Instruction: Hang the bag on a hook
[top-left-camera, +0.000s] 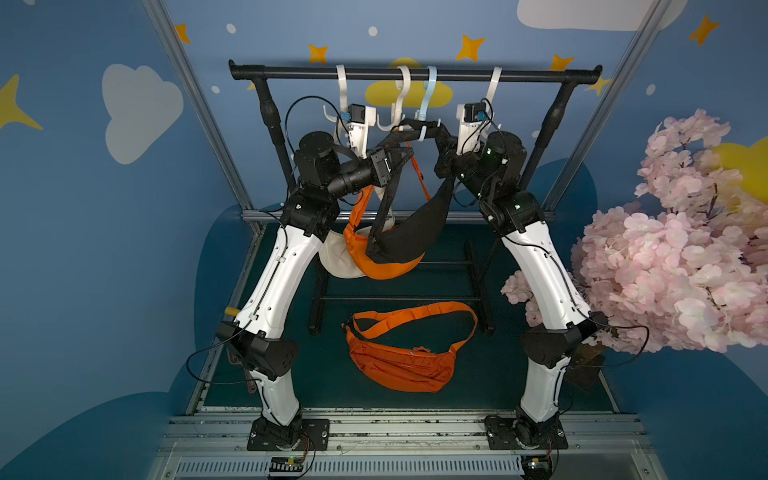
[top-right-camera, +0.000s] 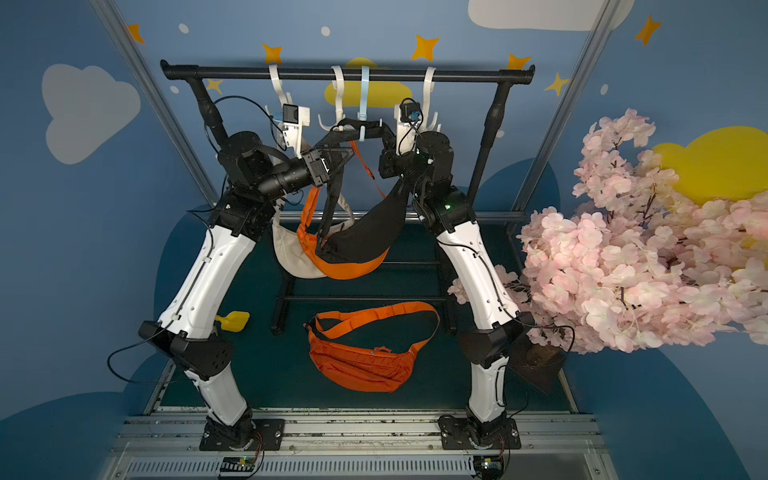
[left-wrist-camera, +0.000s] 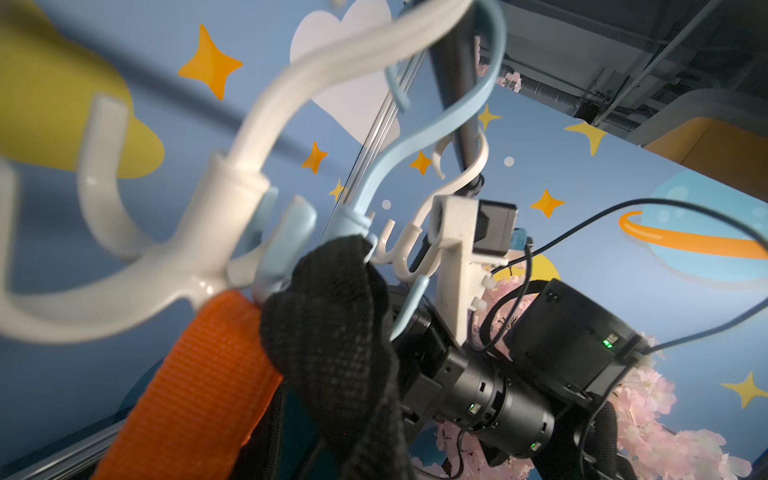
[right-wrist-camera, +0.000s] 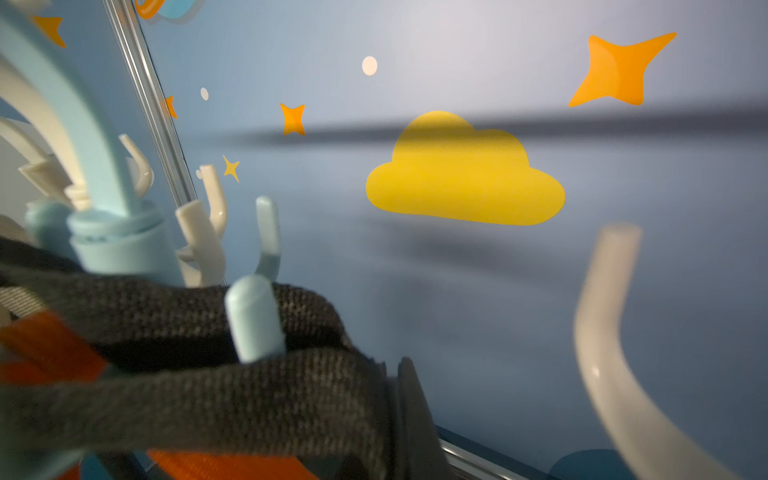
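Note:
The black bag (top-left-camera: 412, 233) hangs in the air below the rail, its strap (right-wrist-camera: 200, 408) drawn up to the light-blue hook (top-left-camera: 429, 88). In the right wrist view, one blue prong (right-wrist-camera: 254, 320) stands up between two runs of the strap. Shut on the strap's right end is my right gripper (top-left-camera: 446, 160), beside that hook. My left gripper (top-left-camera: 411, 152) is shut to the left of the hook, with strap running past it and down to the bag; whether any is pinched there cannot be told. Its fingers do not show in the left wrist view.
An orange bag (top-left-camera: 396, 270) hangs close behind the black one, its strap on a neighbouring white hook (left-wrist-camera: 240, 160). Behind it is a white bag (top-right-camera: 288, 256). More white hooks flank these. Another orange bag (top-left-camera: 404, 368) lies on the floor.

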